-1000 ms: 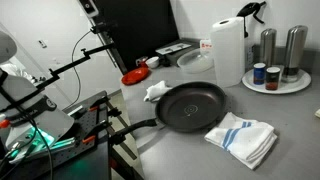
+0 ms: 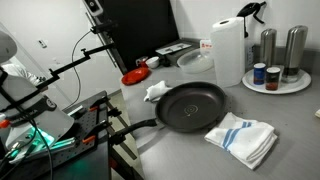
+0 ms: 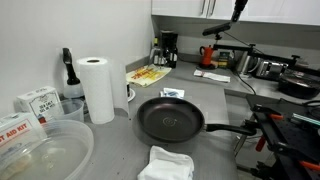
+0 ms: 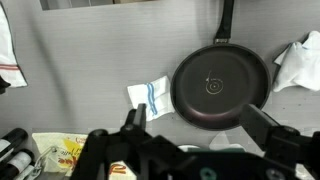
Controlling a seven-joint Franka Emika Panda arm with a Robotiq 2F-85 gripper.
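Observation:
A black frying pan (image 2: 192, 107) lies on the grey counter, its handle (image 2: 134, 131) reaching past the near edge. Beside it rests a folded white towel with blue stripes (image 2: 242, 138); a crumpled white cloth (image 2: 158, 91) is on its other side. From above, the wrist view takes in the pan (image 4: 220, 84), the striped towel (image 4: 152, 98) and the crumpled cloth (image 4: 300, 62). My gripper is open and empty, its dark fingers spread wide at the bottom of that view, high over the counter.
A paper towel roll (image 3: 97, 90) and a clear plastic bowl (image 3: 45, 152) stand on the counter. Tall shakers and small jars share a white plate (image 2: 278, 82). A red bowl sits farther back. Bare counter (image 2: 180, 155) lies in front of the pan.

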